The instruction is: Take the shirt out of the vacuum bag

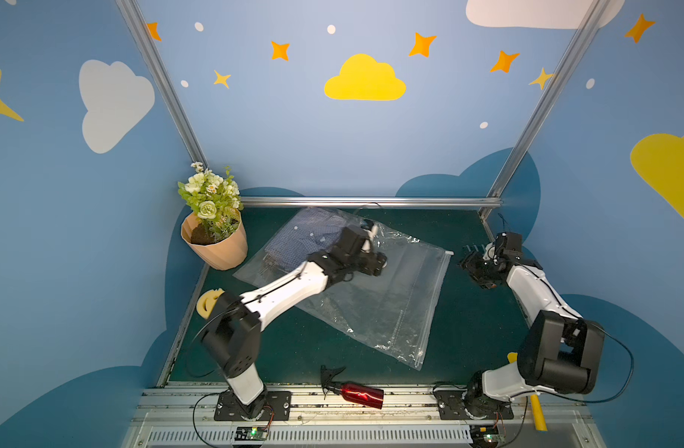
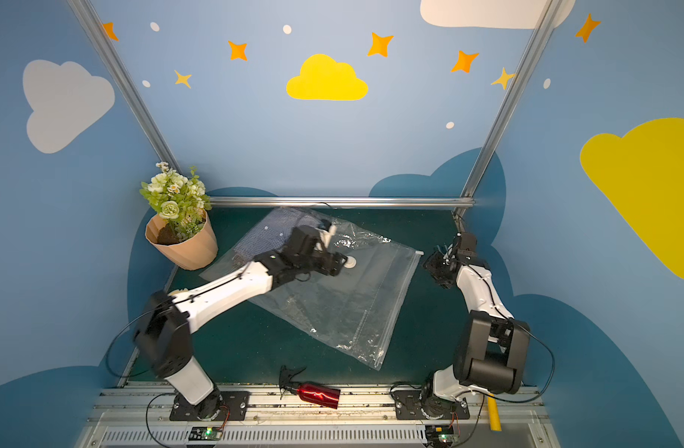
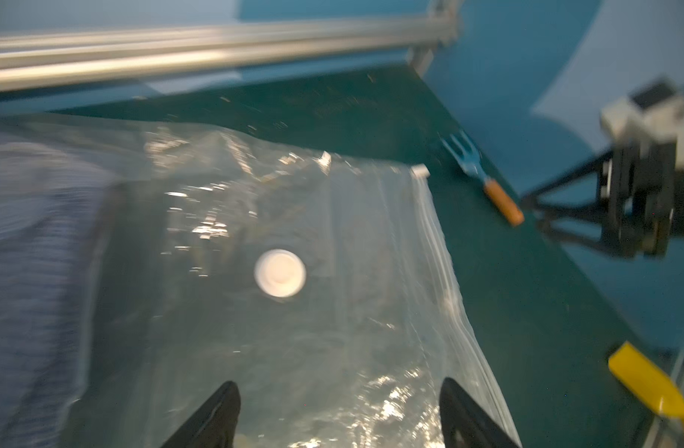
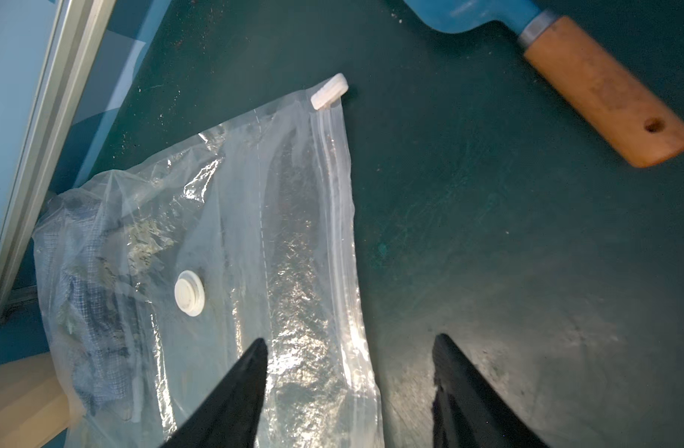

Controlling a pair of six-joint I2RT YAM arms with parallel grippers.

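The clear vacuum bag (image 1: pixel 401 298) lies flat on the dark green table, its zip edge facing right with a white slider (image 4: pixel 330 91) at the far corner. Inside its far left part is the folded blue checked shirt (image 1: pixel 297 242). A white round valve (image 3: pixel 280 273) sits on the bag near its middle. Over the bag hangs my left gripper, open and empty, partly covering bag and shirt in the top views. To the right of the zip edge, apart from the bag, my right gripper stands open with nothing between its fingers.
A peach flower pot (image 1: pixel 226 250) stands at the back left. By the right wall lies a blue fork with an orange handle (image 3: pixel 503 201); a yellow scoop (image 3: pixel 651 380) is at the front right. A red spray bottle (image 1: pixel 360 394) rests at the front edge.
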